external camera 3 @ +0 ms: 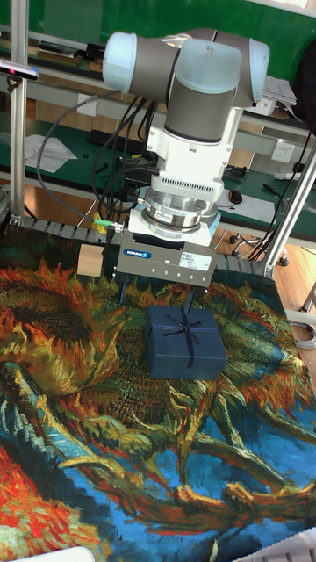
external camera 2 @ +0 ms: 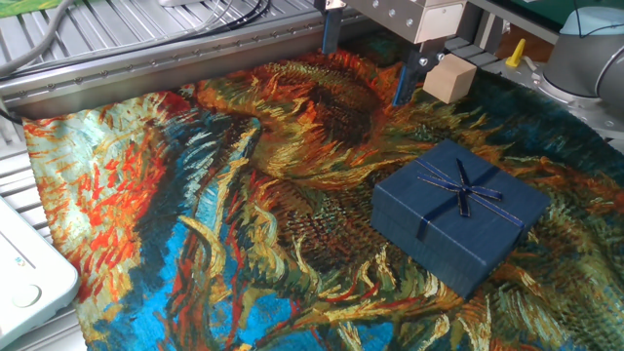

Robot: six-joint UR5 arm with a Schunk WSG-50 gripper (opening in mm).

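A dark blue gift box [external camera 2: 458, 213] with a ribbon bow on its lid sits closed on the patterned cloth, right of centre in exterior view 2. My gripper [external camera 2: 365, 77] is open, its two fingers [external camera 2: 404, 84] wide apart and nothing visible between them. In exterior view 3 the gripper [external camera 3: 155, 301] hangs just behind the box [external camera 3: 187, 352], which partly overlaps one finger. A small tan wooden block [external camera 2: 449, 79] appears beside the right finger, outside the fingers. Exterior view 3 shows that block [external camera 3: 90, 261] left of the gripper body.
The painted cloth [external camera 2: 127, 195] covers the work surface and is bare on its left side. A metal rail [external camera 2: 146, 83] runs along the back. A white device [external camera 2: 29, 268] stands at the left edge, and a yellow cone-shaped piece [external camera 2: 516, 54] lies beyond the cloth.
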